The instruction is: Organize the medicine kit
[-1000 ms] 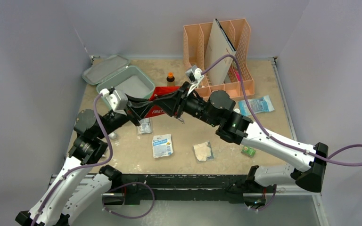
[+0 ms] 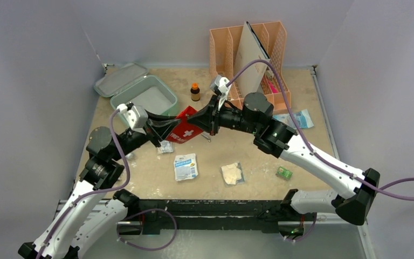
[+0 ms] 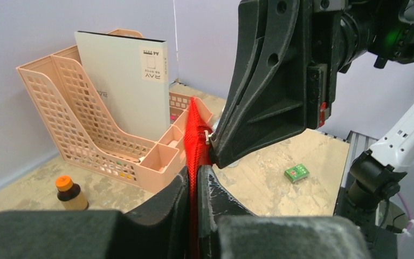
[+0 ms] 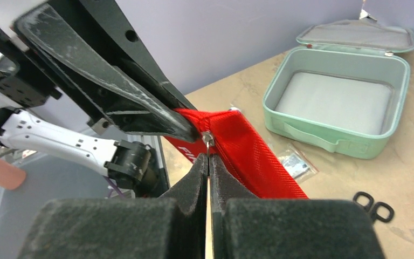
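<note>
A red first aid pouch (image 2: 187, 131) hangs above the table between my two grippers. My left gripper is shut on the pouch's corner. In the right wrist view, my right gripper is shut on the pouch's small metal zipper pull (image 4: 208, 138), its tips close to the left fingers (image 4: 156, 116). Over at the back left, the green case stands empty with its lid folded back. Lying on the table are a white packet (image 2: 186, 167), a bag with beige contents (image 2: 232, 174), a small green box (image 2: 284, 172) and a blue packet (image 2: 302, 119).
At the back stands a peach organizer (image 3: 94, 135) holding a white folder (image 3: 124, 81). A brown bottle (image 2: 195, 93) with an orange cap is between case and organizer. Black scissors (image 4: 374, 206) lie beneath the pouch. The right front of the table is mostly bare.
My right gripper has moved slightly right. The pouch has tilted, showing more of its printed face. My left arm has barely moved.
</note>
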